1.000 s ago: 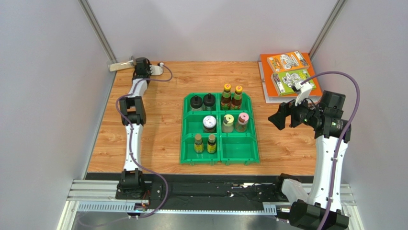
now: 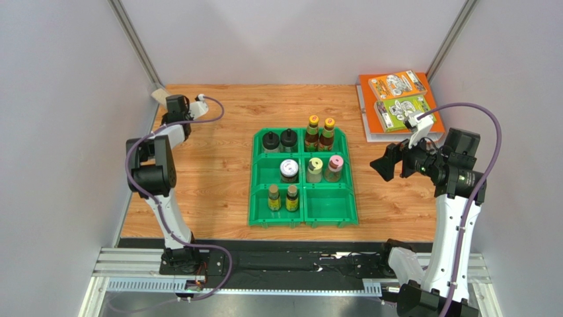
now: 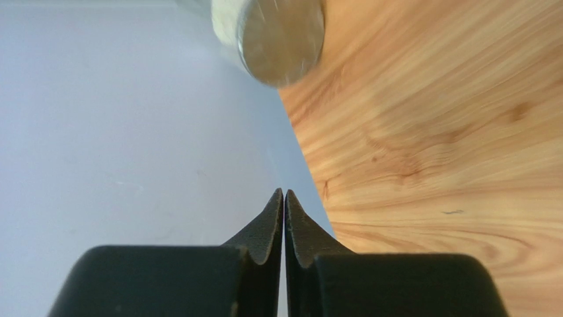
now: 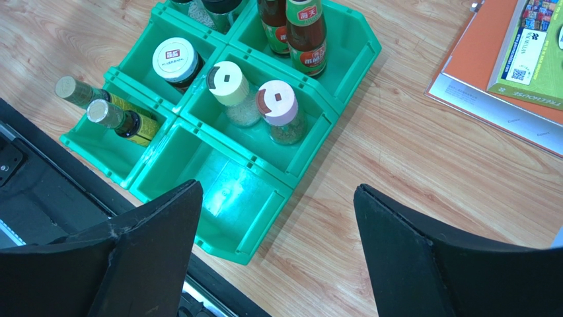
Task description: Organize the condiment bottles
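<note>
A green six-compartment tray (image 2: 329, 206) holds paired bottles: black-lidded jars (image 2: 270, 145), brown sauce bottles (image 2: 312, 139), shakers (image 2: 334, 170) and yellow-label bottles (image 2: 291, 201); a white-lidded jar (image 2: 289, 170) sits alone at middle left, and the front right compartment is empty. At the back left a pale cylinder (image 3: 281, 41) lies at the table edge. Near it my left gripper is shut, nothing between its fingers. My right gripper hangs open right of the tray, empty, with the tray below it in its wrist view.
Books (image 2: 400, 112) are stacked at the back right. Bare table (image 2: 215, 165) lies between the left arm and the tray. Grey walls border the table at left, back and right.
My left arm has bent and drawn back toward the left and front, away from the pale cylinder. The tray's contents and the right arm look practically unchanged.
</note>
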